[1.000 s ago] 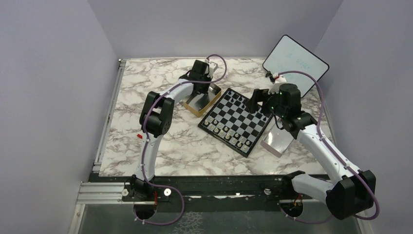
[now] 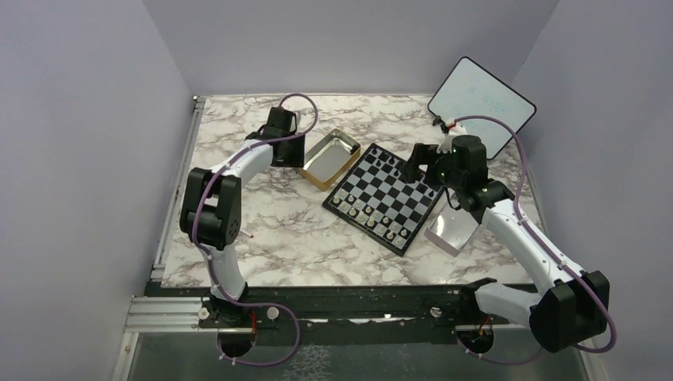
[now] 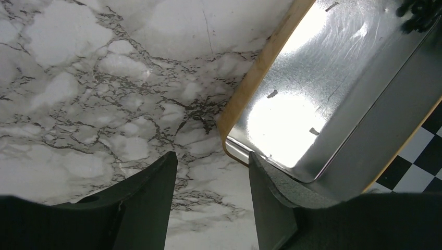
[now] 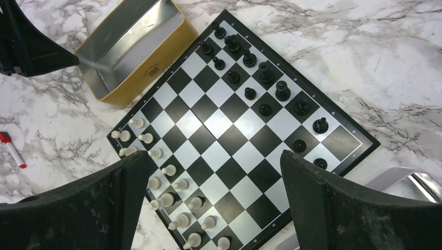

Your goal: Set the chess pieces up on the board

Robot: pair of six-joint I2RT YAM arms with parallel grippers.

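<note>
The chessboard [image 2: 389, 198] lies turned at an angle. Rows of white pieces [image 4: 181, 221] stand along its near-left side and black pieces [image 4: 266, 73] along its far-right side. Bare squares show in the middle, one among the black pawns, and one at the end of the black back row. Left of the board is the gold-sided metal box [image 4: 140, 78]; dark, blurred things [image 3: 419, 13] sit at its far end. My left gripper is open and empty over the box's left corner. High over the board, my right gripper stands open with nothing between its fingers.
A silver box [image 2: 454, 230] sits right of the board, under the right arm. A whiteboard [image 2: 482, 103] leans at the back right. One red-capped marker [image 4: 13, 149] lies on the marble at the left. Free tabletop surrounds it and the front.
The left arm has swung left, from above the box's far end to its left side. Dark contents at that end now show. My right arm has hardly moved.
</note>
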